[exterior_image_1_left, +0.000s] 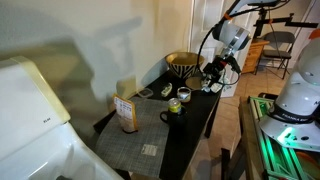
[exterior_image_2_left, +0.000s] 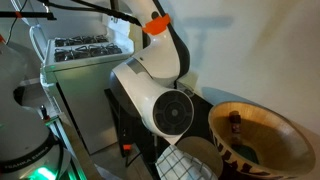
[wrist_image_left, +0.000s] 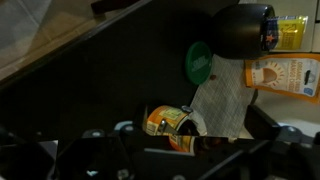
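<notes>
My gripper stands open in the wrist view, its two dark fingers apart along the lower part of the picture. A container with an orange and yellow label (wrist_image_left: 168, 121) shows between and beyond the fingers, low in the view. Up and to the right lie a round green lid (wrist_image_left: 198, 62), a black mug (wrist_image_left: 238, 30), a yellow-labelled jar (wrist_image_left: 290, 34) and an orange packet (wrist_image_left: 284, 75). In exterior view 1 the gripper (exterior_image_1_left: 210, 74) is small and dark, over the far end of the black counter. The arm blocks it in exterior view 2.
A large wooden bowl (exterior_image_2_left: 222, 128) with a dark item inside stands by the wall, with a checked cloth (exterior_image_2_left: 183, 165) near it. The grey mat (exterior_image_1_left: 133, 148) has bare room at the near end. A stove (exterior_image_2_left: 88, 50) stands at the back.
</notes>
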